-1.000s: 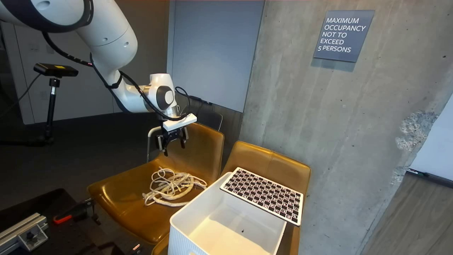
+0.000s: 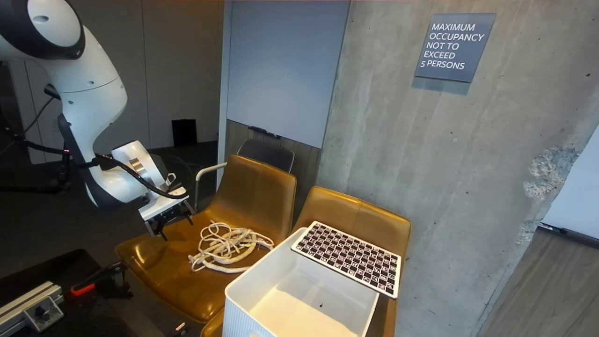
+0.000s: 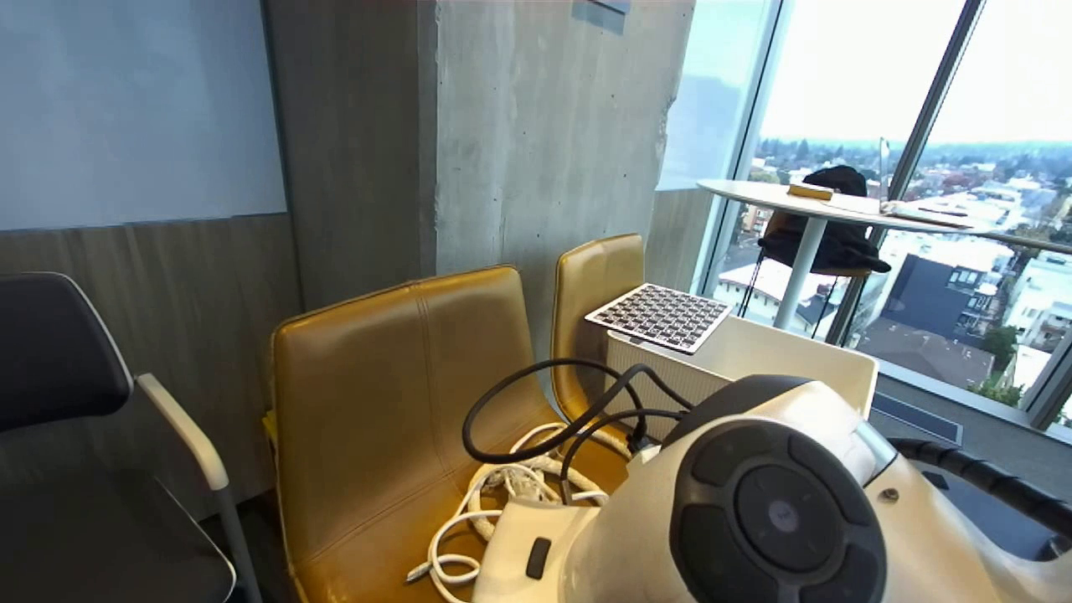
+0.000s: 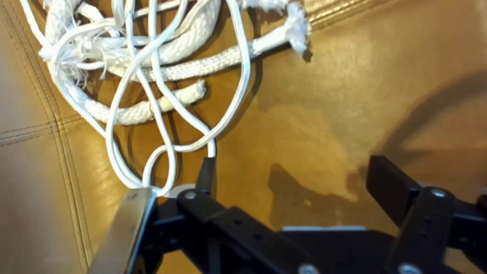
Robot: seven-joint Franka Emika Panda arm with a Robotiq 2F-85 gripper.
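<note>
A loose tangle of white rope lies on the seat of the tan chair. My gripper is over the left part of that seat, to the left of the rope, tilted and apart from it. Up close in the wrist view, the gripper is open, with wide bare seat leather between its fingers. Thin loops of the rope reach down beside the left finger, while the thicker frayed pieces lie farther up. In exterior view 2 my arm hides the gripper and part of the rope.
An open white bin stands right of the rope, its visible floor largely bare. A checkered board rests over its back rim. A black table with metal rails is at the lower left. Another chair stands left in exterior view 2.
My arm has swung left and down. The gripper has gone from above the chair, near its backrest, to low over the seat's left side, now more tilted. The rope, bin and board have not moved.
</note>
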